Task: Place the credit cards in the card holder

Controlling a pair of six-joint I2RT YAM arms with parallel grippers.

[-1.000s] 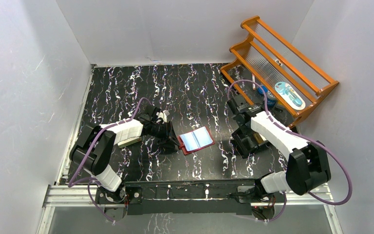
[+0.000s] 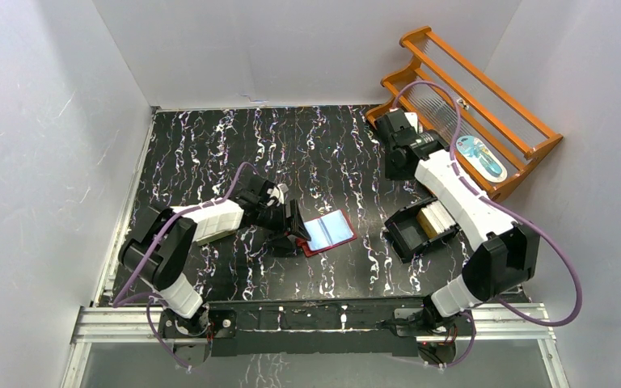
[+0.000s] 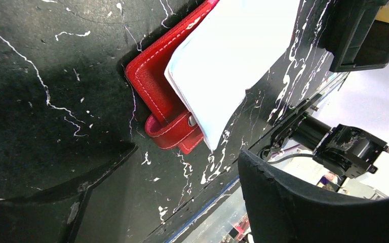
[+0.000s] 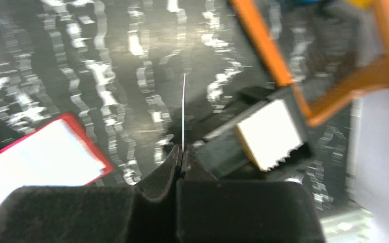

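Note:
The card holder, a red leather wallet (image 3: 157,76) with a snap strap and white pages (image 3: 228,45), lies open on the black marbled table. My left gripper is open just beside its strap end, nothing between its fingers. My right gripper is shut, raised near the wooden rack, above and behind a black box (image 2: 404,238) holding pale card-like contents (image 4: 269,132). The right wrist view is blurred; a thin light line shows at the fingertips, too unclear to identify. I cannot make out any separate credit card.
A wooden rack (image 2: 469,97) with a painted oval item (image 2: 482,159) stands at the back right. A pale flat object (image 2: 214,237) lies partly under the left arm. The middle back of the table is clear. White walls surround the table.
My right gripper has moved away from over the black box toward the back, uncovering more of the box. The left arm has shifted very slightly to the right.

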